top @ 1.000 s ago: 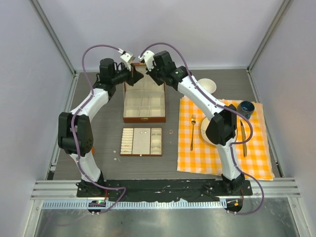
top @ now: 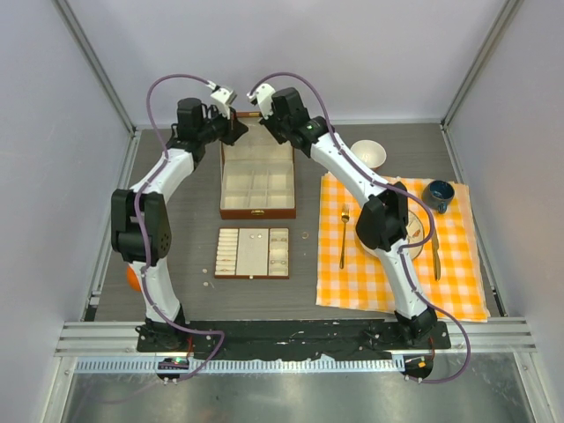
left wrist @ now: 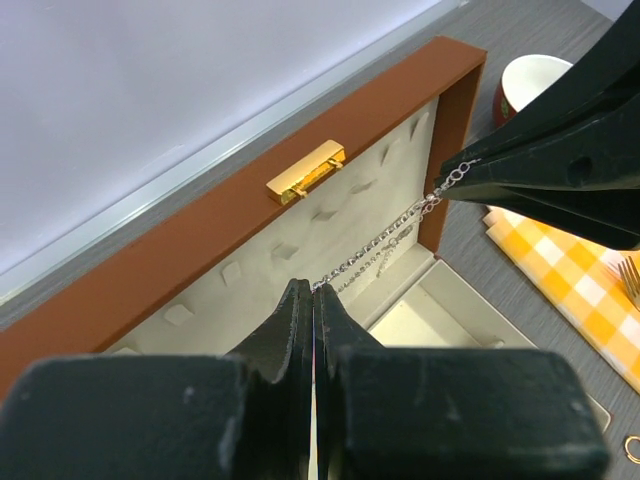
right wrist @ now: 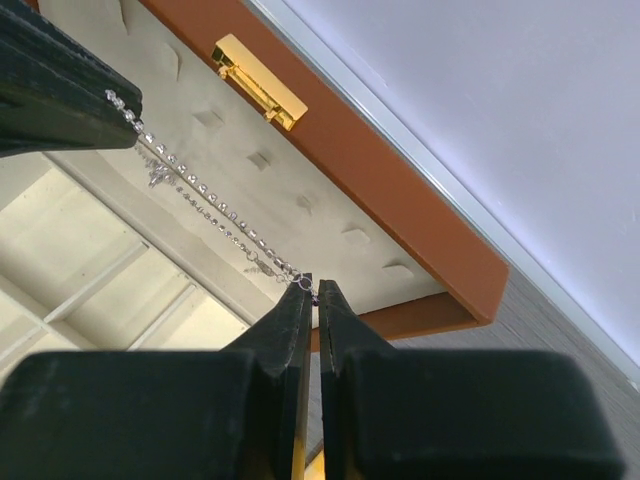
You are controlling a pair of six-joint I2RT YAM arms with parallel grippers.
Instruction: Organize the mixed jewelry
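A brown jewelry box (top: 257, 212) stands open, white compartments below and a lined lid with small tabs and gold clasp (left wrist: 305, 168). Inside the lid area a silver chain (left wrist: 380, 240) stretches between my grippers, a second strand dangling below it. My left gripper is shut at one end of the chain, my right gripper shut on the other. A smaller organizer tray (top: 251, 253) with rolls and compartments lies in front of the box.
An orange checked cloth (top: 335, 291) on the right holds cutlery, a plate and a mug (top: 438, 196). A white bowl (top: 368, 152) stands behind it. Small pieces lie loose beside the tray. An orange object sits at the left.
Both arms have shifted slightly toward the back of the table, the grippers staying above the box's upper part.
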